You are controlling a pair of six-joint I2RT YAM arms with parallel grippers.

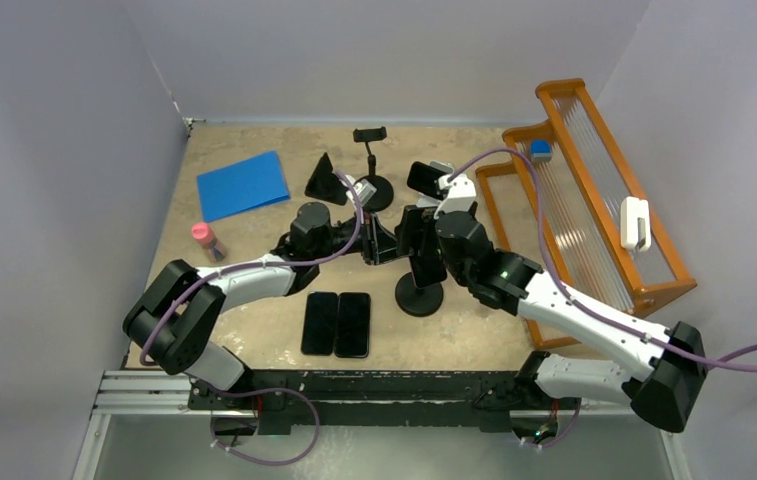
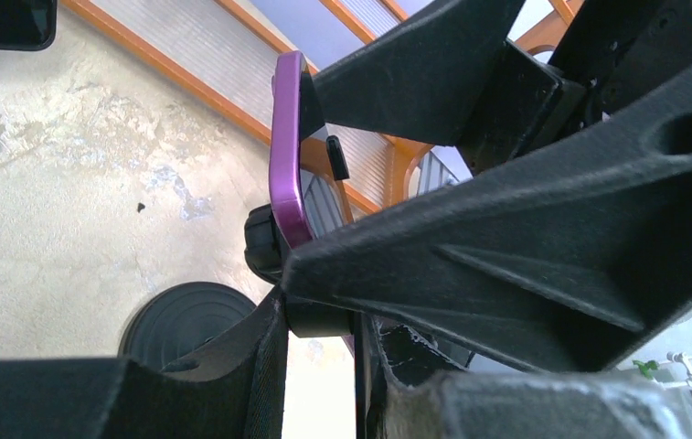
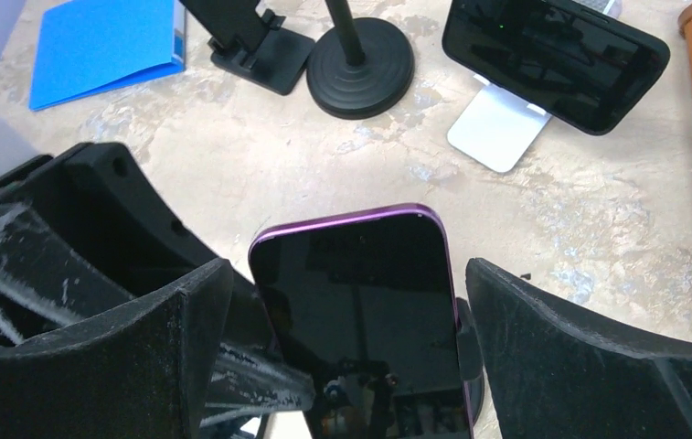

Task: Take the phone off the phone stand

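The black phone (image 3: 360,311) with a purple edge stands upright on a round-based stand (image 1: 420,298). In the left wrist view the phone (image 2: 288,146) appears nearly edge-on, with a dark holder clamp (image 2: 314,315) at its lower end. My right gripper is open, one finger on each side of the phone, with a gap on both sides. My left gripper (image 1: 395,250) is at the phone's left edge. One of its fingers (image 3: 264,380) overlaps the phone's front. Whether it grips anything is hidden.
Two dark phones (image 1: 336,324) lie to the front left. Behind are another phone (image 3: 557,55) on a white stand, an empty round-based stand (image 1: 378,192) and a blue folder (image 1: 242,186). A wooden rack (image 1: 594,200) borders the right side.
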